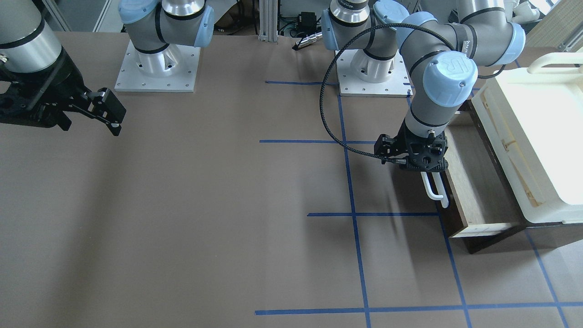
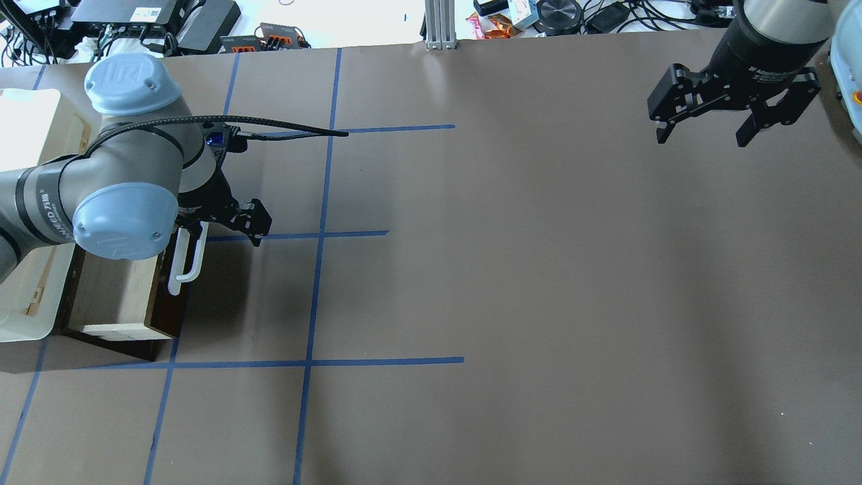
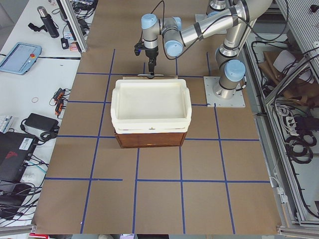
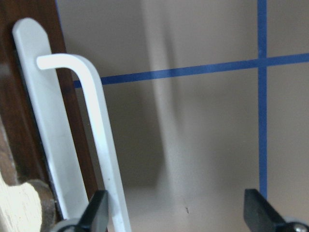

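A wooden box with a drawer (image 1: 481,202) stands under a white tray (image 1: 546,136); the drawer is pulled partly out, with a white handle (image 4: 104,130) on its front. My gripper (image 1: 410,156) is down at that handle, over the drawer's outer edge. In the left wrist view its fingers are wide apart at the bottom edge, the left fingertip (image 4: 96,215) against the inner side of the handle bar, the right fingertip (image 4: 258,212) over bare floor.
A second black gripper (image 2: 731,109) hangs at the far side of the table. The taped floor (image 2: 485,283) between it and the box is clear. Other arm bases stand at the back.
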